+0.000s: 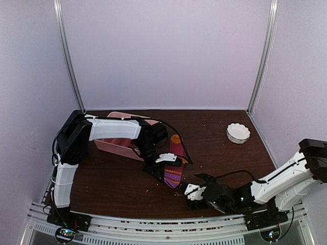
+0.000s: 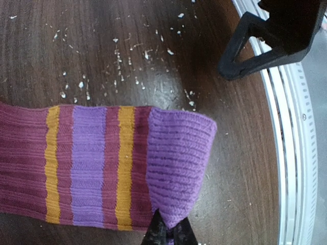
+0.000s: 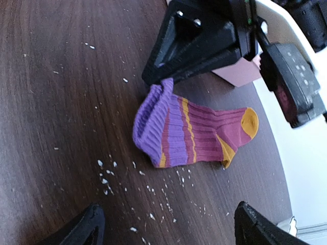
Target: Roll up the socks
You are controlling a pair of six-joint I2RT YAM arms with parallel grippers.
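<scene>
A striped sock in maroon, purple and orange lies lengthwise on the dark table, partly covered by my left arm in the top view. Its purple cuff is bent up at one side, and my left gripper is shut on that cuff's edge. The orange toe lies at the far end. My right gripper stands open near the cuff end, its fingers apart with only table between them. Whether a second sock lies underneath, I cannot tell.
A pink bin stands behind my left arm. At the back right is a white fluted bowl. Pale crumbs are scattered by the cuff, and the table between sock and bowl is clear.
</scene>
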